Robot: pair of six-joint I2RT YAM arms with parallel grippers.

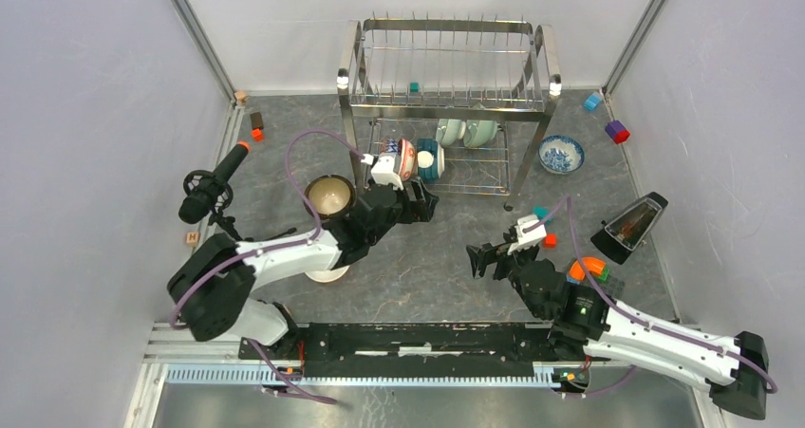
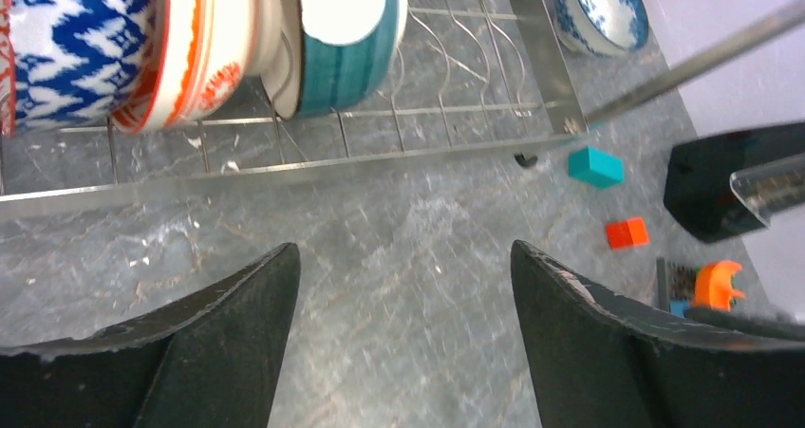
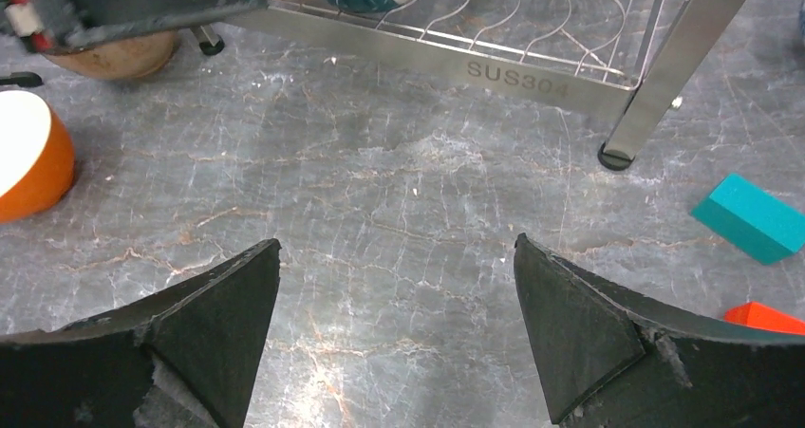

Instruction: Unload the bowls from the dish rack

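Note:
A steel dish rack point(image 1: 450, 110) holds several bowls on its lower tier: a blue patterned bowl point(image 2: 71, 39), a red-and-white bowl point(image 2: 195, 53), a teal bowl point(image 2: 346, 58) and pale green bowls point(image 1: 479, 134). My left gripper hangs just in front of and above the lower tier's front rail, fingers apart, nothing between them. My right gripper is lower right of the rack, open and empty over bare counter.
A blue-white bowl point(image 1: 560, 155) sits right of the rack; a brown bowl point(image 1: 328, 195) left. Small blocks, an orange item and a black appliance point(image 1: 628, 229) line the right. The middle front counter is clear.

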